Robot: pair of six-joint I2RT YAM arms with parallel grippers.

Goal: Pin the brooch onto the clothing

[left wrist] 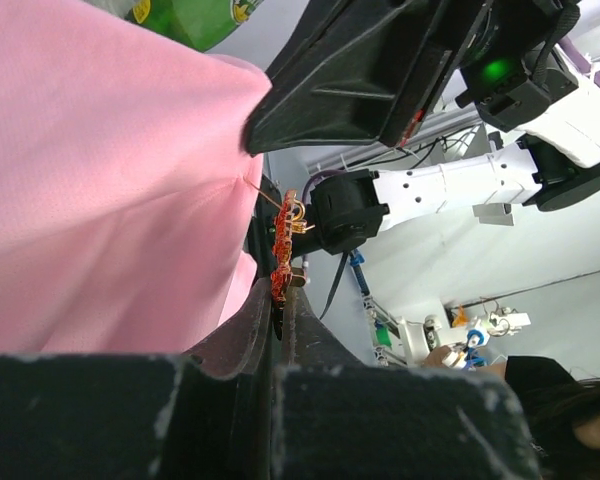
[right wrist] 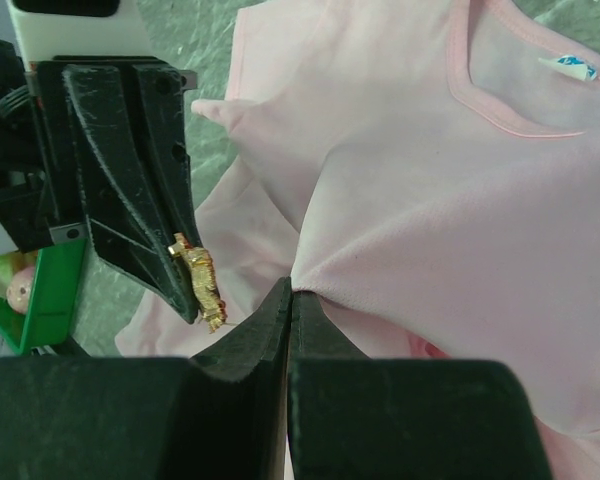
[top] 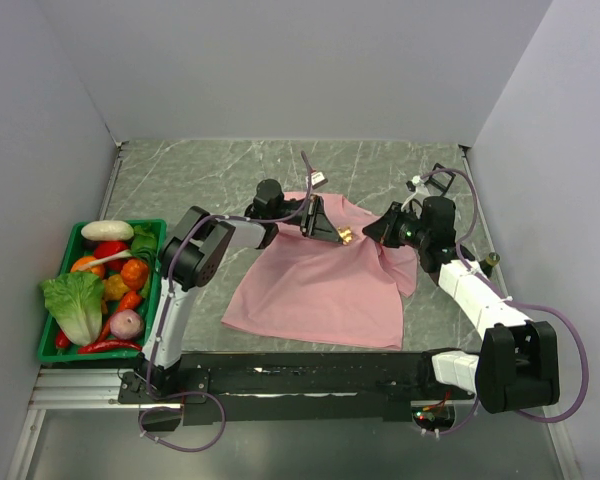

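Observation:
A pink shirt [top: 325, 290] lies spread on the table, a fold of it raised toward my right gripper [top: 368, 232]. That gripper is shut on the fold's edge, as the pink cloth [right wrist: 400, 230] meeting its fingertips shows in the right wrist view. My left gripper [top: 338, 240] is shut on a small gold brooch [top: 345, 235], held by its end. In the left wrist view the brooch [left wrist: 284, 240] stands up from the fingertips, and its thin open pin points at the raised cloth [left wrist: 130, 180]. The pin's tip is at or very near the cloth; whether it pierces it, I cannot tell.
A green basket [top: 50, 335] of vegetables stands at the left. A small white item with blue print [right wrist: 570, 67] lies by the shirt's neckline. Bare marble tabletop [top: 180, 160] shows behind and left of the shirt.

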